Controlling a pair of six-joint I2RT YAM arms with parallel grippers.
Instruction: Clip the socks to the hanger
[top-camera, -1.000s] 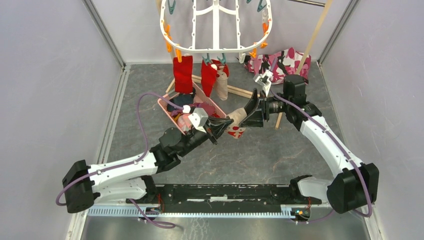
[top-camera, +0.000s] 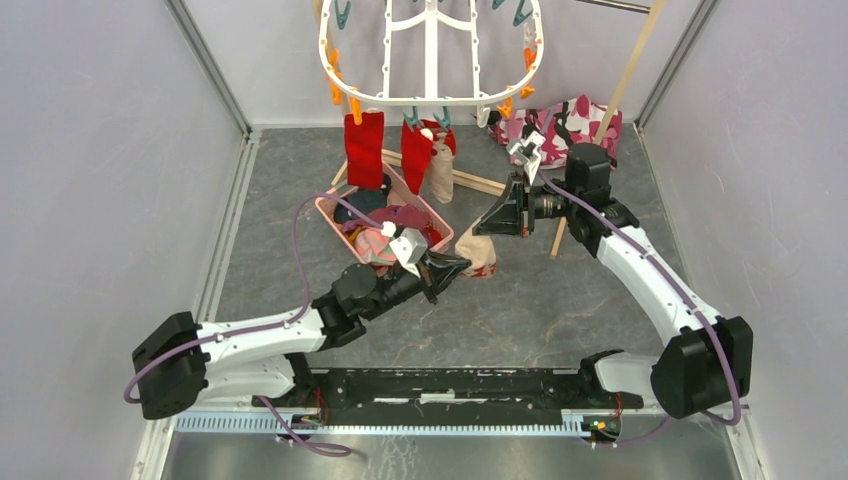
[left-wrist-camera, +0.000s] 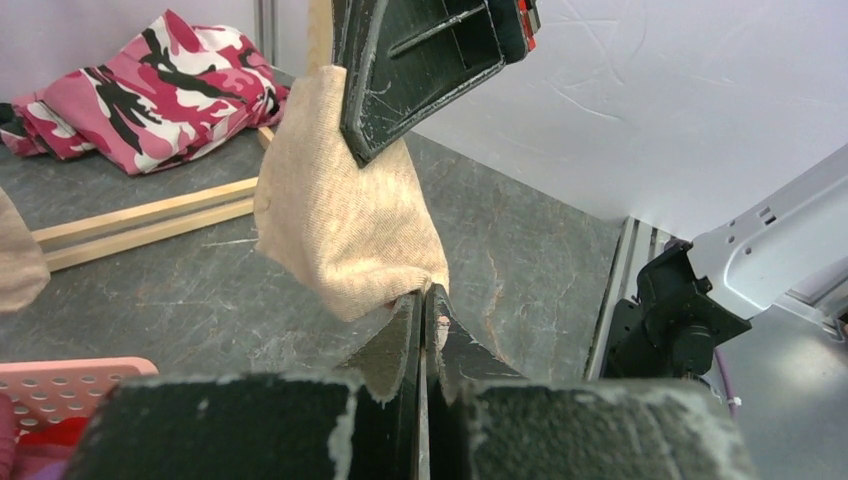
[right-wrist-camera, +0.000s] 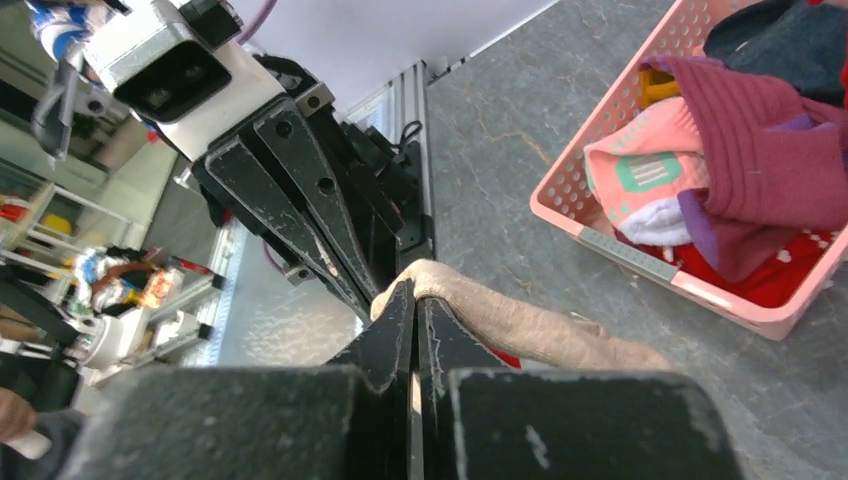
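Observation:
A beige sock (top-camera: 482, 250) with red at its lower end is stretched between my two grippers. My right gripper is shut on the sock's upper edge. At its lower edge, my left gripper has its fingertips almost together, with the cloth at them. Above hangs the white hanger (top-camera: 431, 100), bearing teal clips (top-camera: 411, 117) and orange clips (top-camera: 355, 110). A red sock (top-camera: 364, 150), a second red sock (top-camera: 416, 160) and a beige sock (top-camera: 441, 172) hang from its near side.
Behind the left gripper stands a pink basket (top-camera: 441, 226) of clothes. Wooden bars (top-camera: 478, 183) lie on the floor below the hanger. A pink camouflage cloth (top-camera: 565, 135) is at the back right. The front floor is clear.
The left gripper has moved slightly toward the front right and the right gripper slightly back and left. The sock between them has turned, and the hanger has swayed a little.

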